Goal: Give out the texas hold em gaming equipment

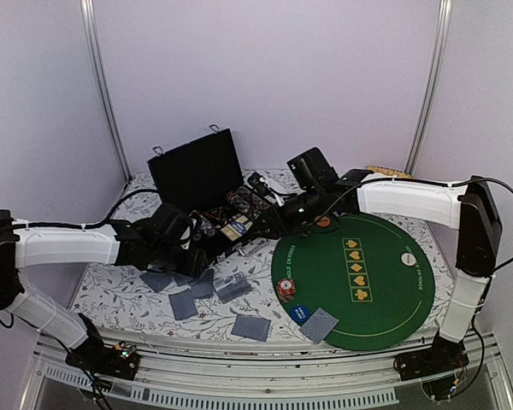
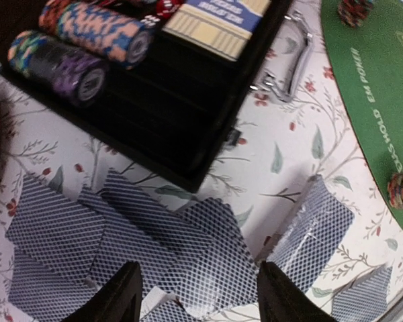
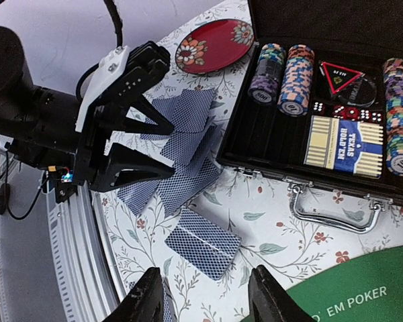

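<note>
The open black case (image 1: pixel 194 166) holds chip stacks (image 3: pixel 295 79) and a boxed Texas Hold'em deck (image 3: pixel 343 147). The green poker mat (image 1: pixel 383 265) lies right, with chips (image 1: pixel 285 290) and a blue button (image 1: pixel 300 314) on it. Blue-backed cards (image 2: pixel 54 231) are scattered in front of the case, and a small card pile (image 3: pixel 203 241) lies beside them. My left gripper is part open above the scattered cards, nothing visible between its fingers. My right gripper is open over the table near the mat's left side, empty.
A red plate (image 3: pixel 213 43) sits left of the case, and a wooden rack (image 1: pixel 387 171) at the back right. Both arms reach toward the middle, close together. The table's front edge runs below the cards.
</note>
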